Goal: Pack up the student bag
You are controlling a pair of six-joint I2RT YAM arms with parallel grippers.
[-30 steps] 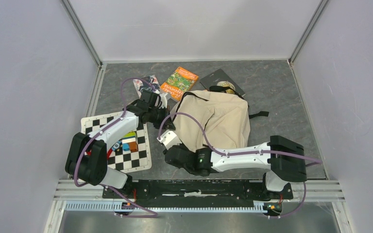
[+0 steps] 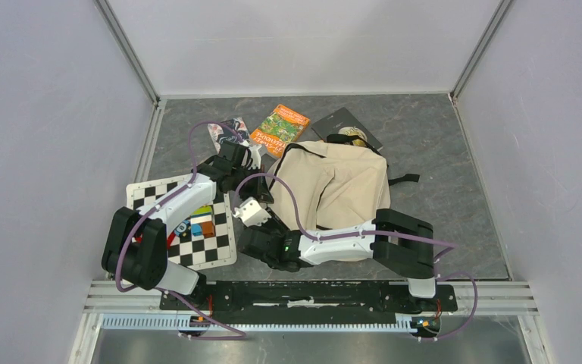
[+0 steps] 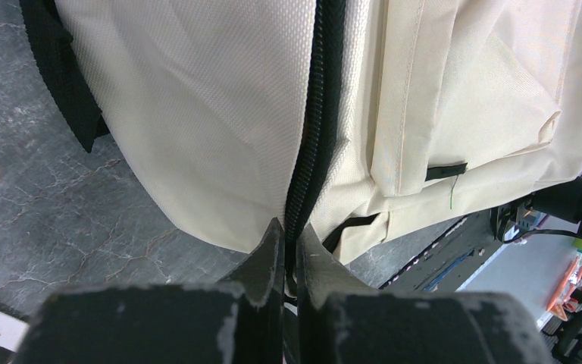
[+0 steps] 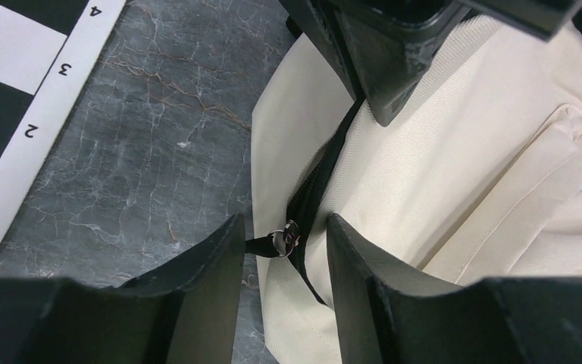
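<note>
The cream bag [image 2: 348, 182] lies on the dark tabletop, its black zipper [image 3: 311, 129] running along the left side. My left gripper is shut on the zipper edge at the bag's left side. Below it, my right gripper stands open around the bag's edge, where a black zipper end with a metal puller [image 4: 284, 239] sits between its fingers. Whether the fingertips touch it I cannot tell.
Books [image 2: 280, 129] and a dark folder [image 2: 341, 121] lie behind the bag. A checkered board [image 2: 220, 250] with small items lies at the left. Bare tabletop [image 2: 447, 182] is free at the right.
The right arm has moved left along the near edge, toward the left gripper and the zipper end. The left arm and bag look nearly unchanged.
</note>
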